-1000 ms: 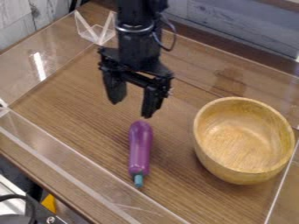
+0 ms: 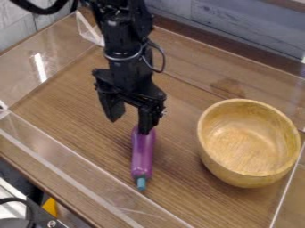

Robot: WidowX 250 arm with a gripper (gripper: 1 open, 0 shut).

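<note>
My black gripper (image 2: 132, 109) hangs open over the middle of the wooden table, its fingers spread, the right one just above the top end of a purple marker-like object with a teal tip (image 2: 142, 157). That object lies lengthwise on the table, pointing toward the front. I cannot tell whether the finger touches it.
A large yellow bowl (image 2: 248, 142) sits to the right of the purple object. The table (image 2: 66, 116) is clear on the left. Clear plastic edging runs along the sides, and a pale wall stands at the back.
My arm and gripper have moved forward and slightly left, coming closer to the purple object. The purple object and the bowl look unmoved.
</note>
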